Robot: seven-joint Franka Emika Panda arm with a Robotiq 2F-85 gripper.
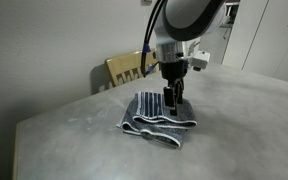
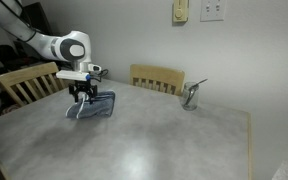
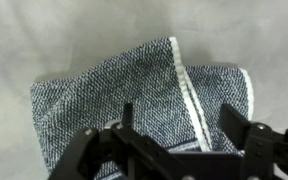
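A dark blue-grey towel (image 1: 149,122) with white edging and stripes lies loosely folded on the grey table. My gripper (image 1: 174,104) points down at the towel's right part, its tips close to the cloth; whether they touch it cannot be made out. In the wrist view the two dark fingers stand apart, with the towel (image 3: 124,95) and its white hem below and between them. From the other side, the gripper (image 2: 83,99) also shows over the towel (image 2: 96,106). Nothing is visibly pinched between the fingertips.
Wooden chairs (image 2: 156,78) stand at the table's edges. A clear glass jar with a utensil in it (image 2: 190,97) is on the table near the wall. Most of the tabletop (image 2: 154,140) is bare.
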